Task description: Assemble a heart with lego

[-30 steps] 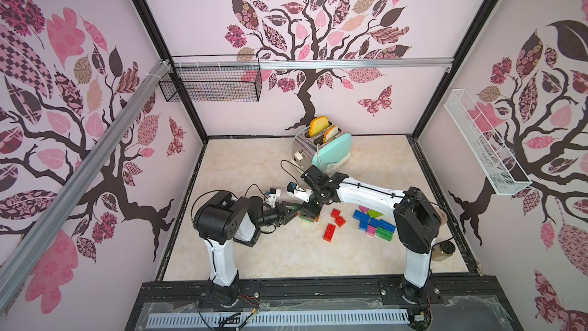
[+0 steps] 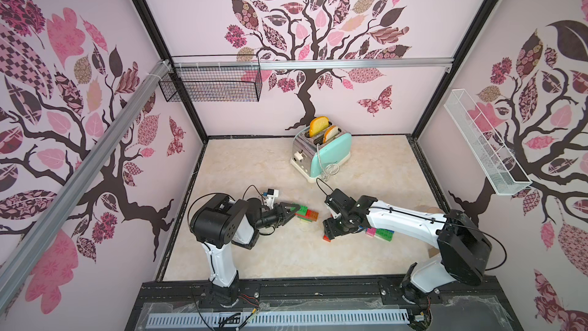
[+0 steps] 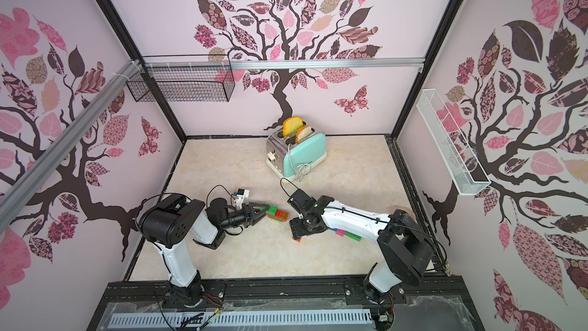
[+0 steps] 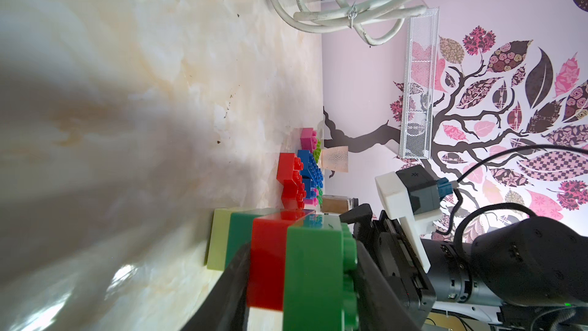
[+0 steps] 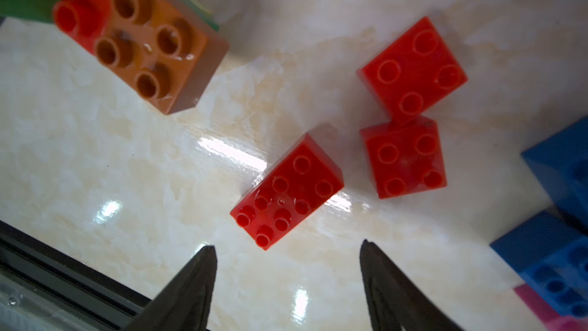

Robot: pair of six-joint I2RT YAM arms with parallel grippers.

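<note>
My left gripper is shut on a brick assembly, with a green brick [image 4: 312, 279] and a red brick [image 4: 266, 260] at its front and lighter green behind. In the right wrist view, an orange brick [image 5: 177, 67] on that assembly shows at top left. My right gripper is open above a red 2x4 brick [image 5: 286, 193], its fingers below that brick in the view, nothing between them. Two small red bricks [image 5: 411, 67] lie corner to corner beside it.
Blue bricks [image 5: 545, 269], pink and green bricks lie to the right. A toaster [image 2: 330, 156] with a coiled cord [image 4: 343, 21] stands at the back middle. The table's front and left areas [image 2: 214, 165] are largely clear.
My right gripper has moved away from the held assembly, rightward and toward the front, to over the loose red brick. The left arm has barely moved.
</note>
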